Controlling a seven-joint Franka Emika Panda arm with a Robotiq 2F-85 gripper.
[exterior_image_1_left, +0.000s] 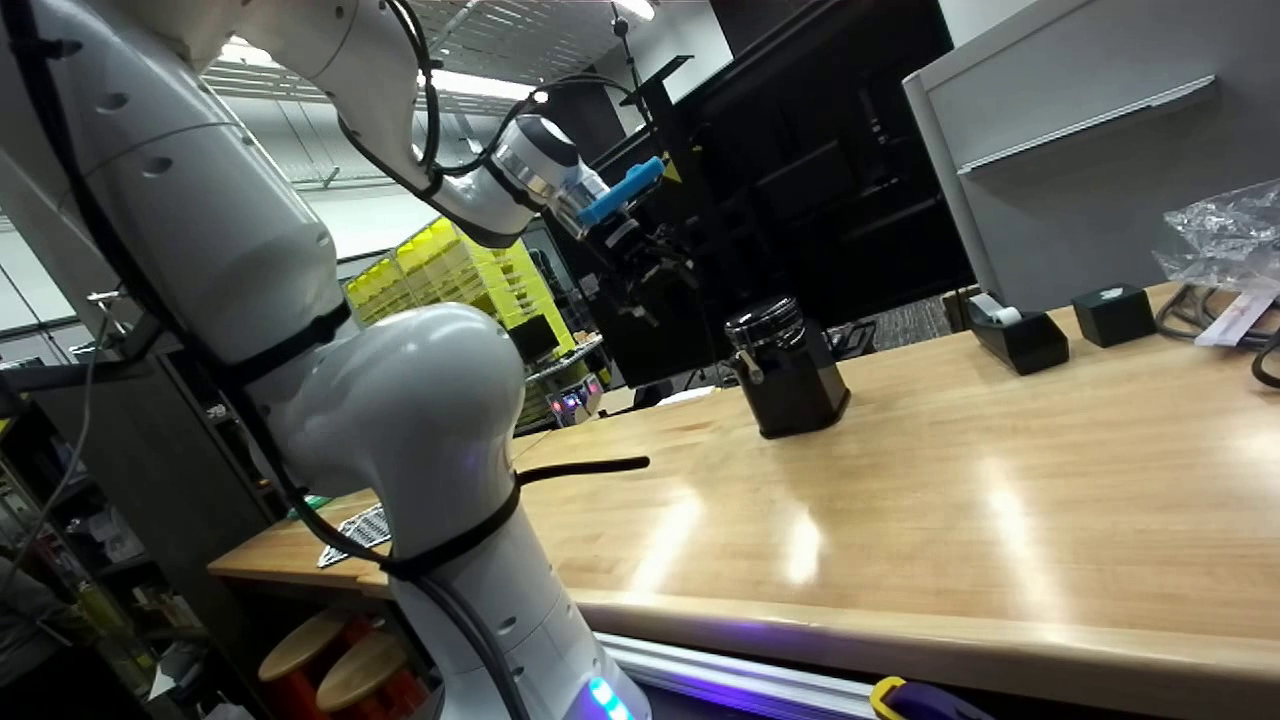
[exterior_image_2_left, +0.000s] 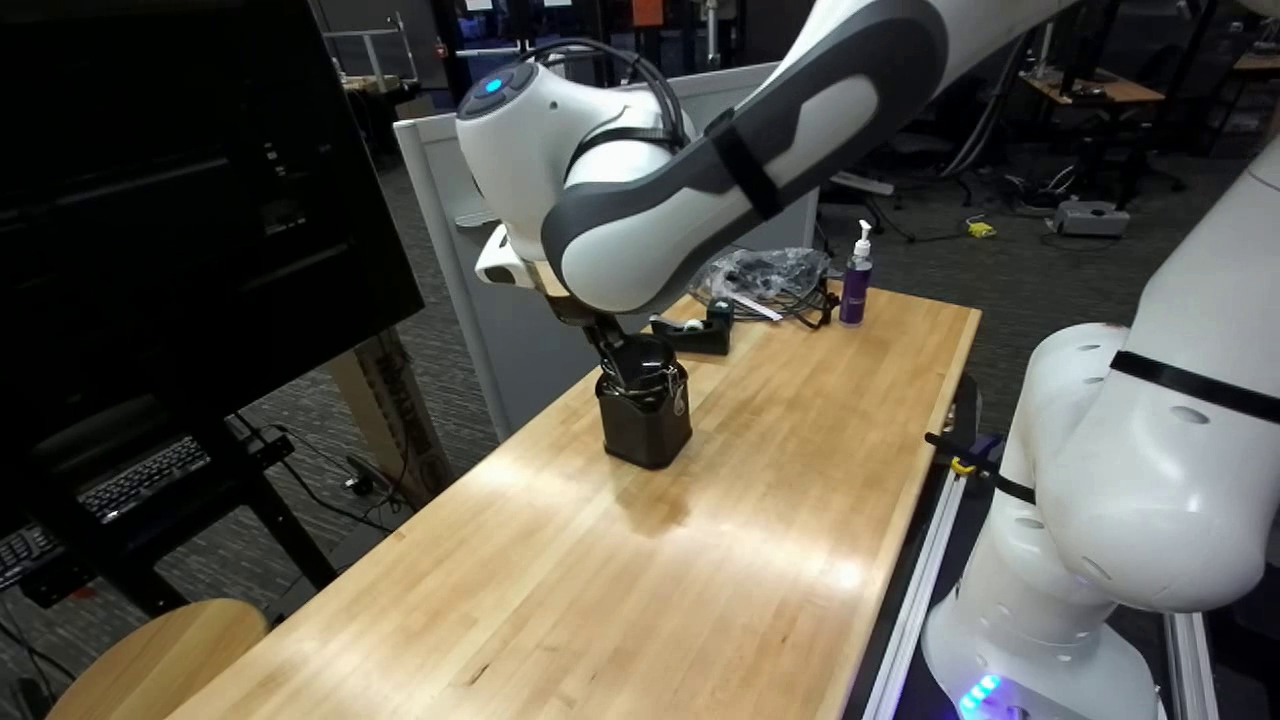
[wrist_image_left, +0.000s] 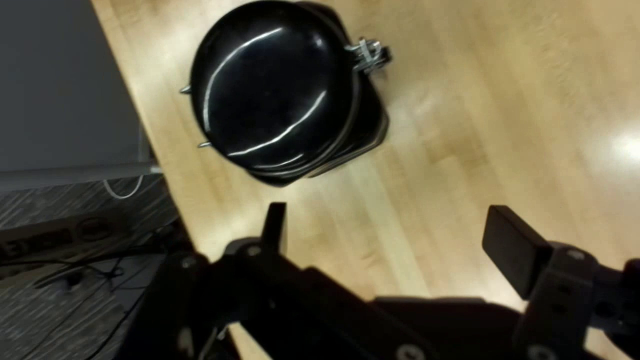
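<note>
A black canister (exterior_image_1_left: 801, 390) with a round, glossy lid and a metal clasp stands upright on the wooden table (exterior_image_1_left: 912, 504). Its lid (wrist_image_left: 273, 90) is closed in the wrist view, with the clasp (wrist_image_left: 367, 55) on its right side. My gripper is open, its two fingers wide apart with only bare tabletop seen between them. In exterior view 1 the gripper hangs above the table, left of the canister and higher than it, not touching. In exterior view 2 the arm overlaps the canister (exterior_image_2_left: 645, 420), and the fingertips are hard to make out.
Beyond the canister are a black tape dispenser (exterior_image_1_left: 1020, 336) and a small black box (exterior_image_1_left: 1113, 314). Crumpled clear plastic (exterior_image_1_left: 1230, 234) with cables and a purple pump bottle (exterior_image_2_left: 855, 282) occupy the table's far end. A grey panel (exterior_image_1_left: 1080, 156) borders the table. The tabletop's middle is clear.
</note>
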